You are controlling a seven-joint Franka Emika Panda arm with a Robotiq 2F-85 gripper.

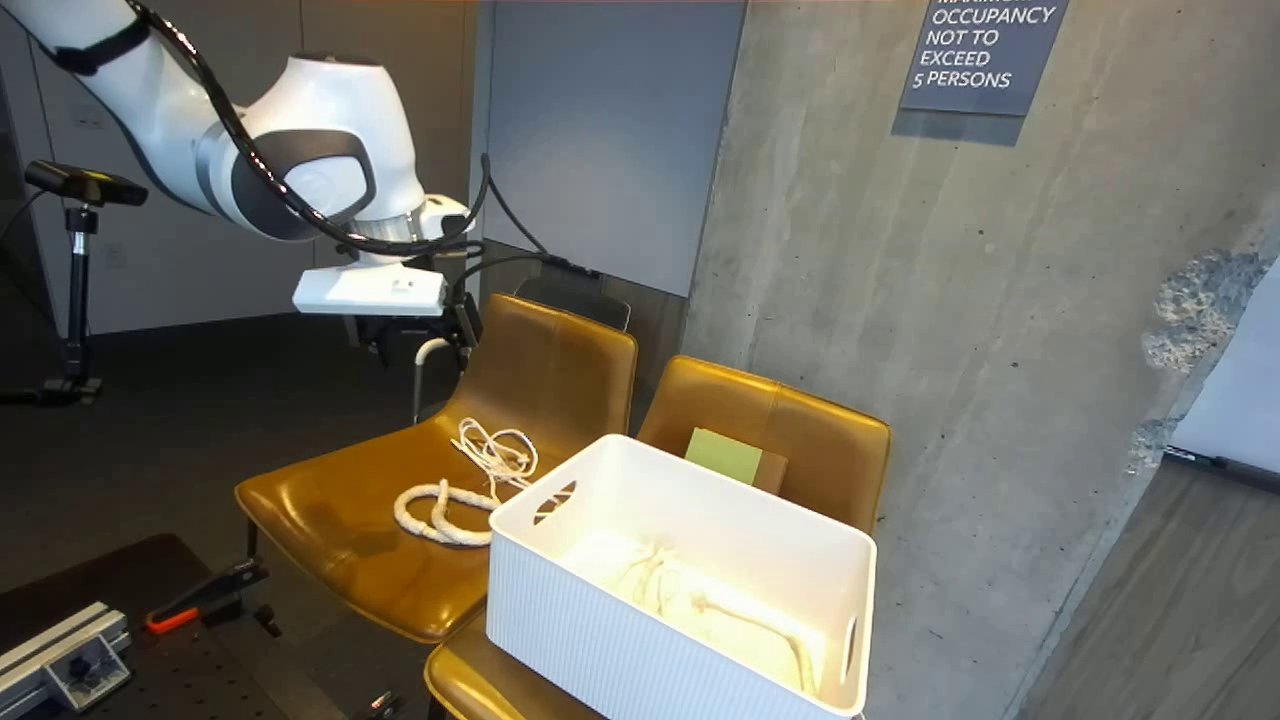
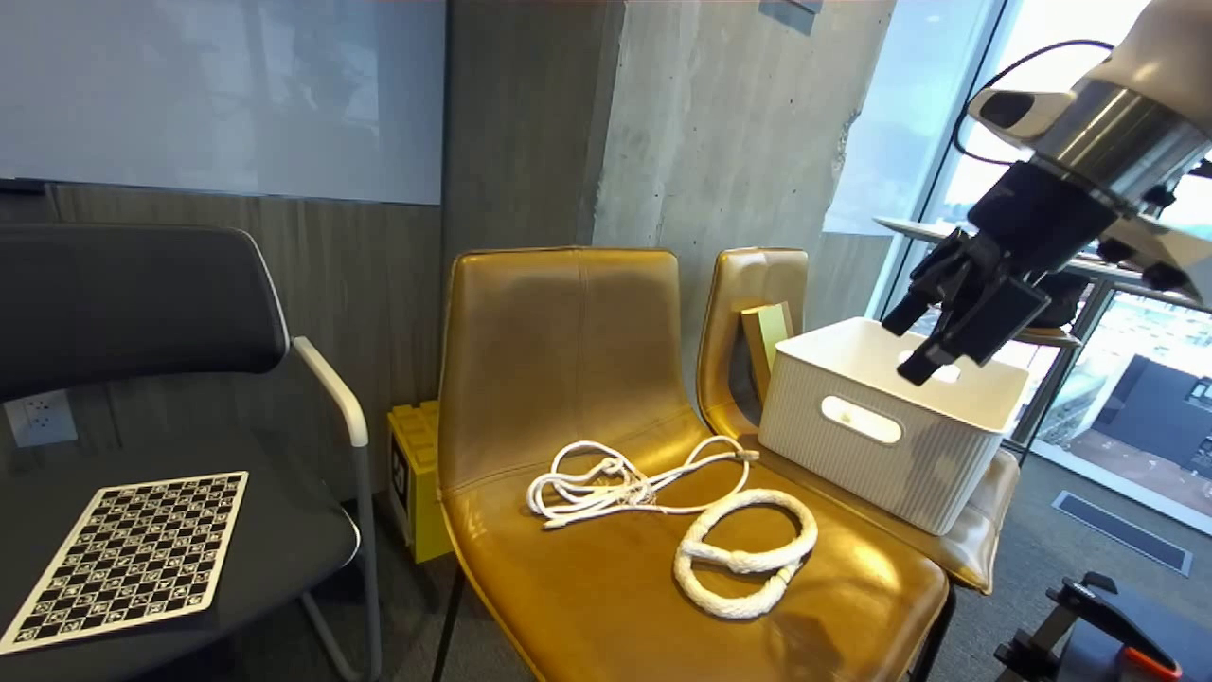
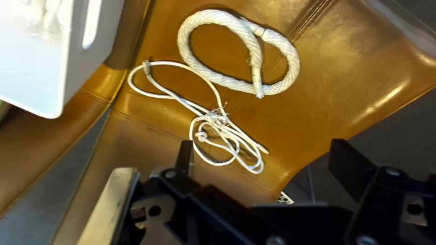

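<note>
A thick white rope loop (image 3: 241,53) lies on the seat of a tan leather chair (image 2: 568,364). Beside it is a loosely tangled thin white cord (image 3: 220,126), knotted in places. The ribbed white bin (image 1: 672,600) stands on the neighbouring tan chair; some pale rope (image 1: 756,618) rests on its floor. My gripper is open, its black fingers (image 3: 184,157) wide apart and empty, held above the chairs, clear of cord and loop. From exterior view 1 the fingers are mostly hidden by the white wrist part.
Behind the bin, a green box (image 1: 723,456) leans on the chair back. A black chair (image 2: 125,307) with a checkered board (image 2: 136,557) stands to the left in exterior view 2. A concrete wall (image 1: 960,300) rises behind; clamps lie low at front.
</note>
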